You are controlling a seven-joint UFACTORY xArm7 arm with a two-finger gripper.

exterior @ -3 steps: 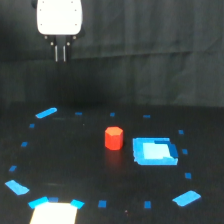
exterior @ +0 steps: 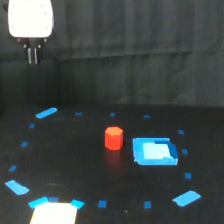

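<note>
My gripper (exterior: 34,57) hangs at the upper left, under a white arm body, high above and well away from everything on the table. Its two dark fingers point down close together, with only a narrow dark gap between them. Nothing shows held there, but whether the gripper is open or shut is unclear. A red block (exterior: 114,138), roughly hexagonal in outline, rests on the dark table near the middle. Just right of it, apart from it, lies a blue square tray (exterior: 138,153) with a white inside.
Blue tape strips (exterior: 46,113) and small blue marks dot the black table. At the front left edge sits a bright white object (exterior: 54,213), partly cut off. Most of the surface around the block is bare.
The gripper has shifted to the left and slightly down, and its fingers now appear closer together. The red block and the blue tray have stayed put.
</note>
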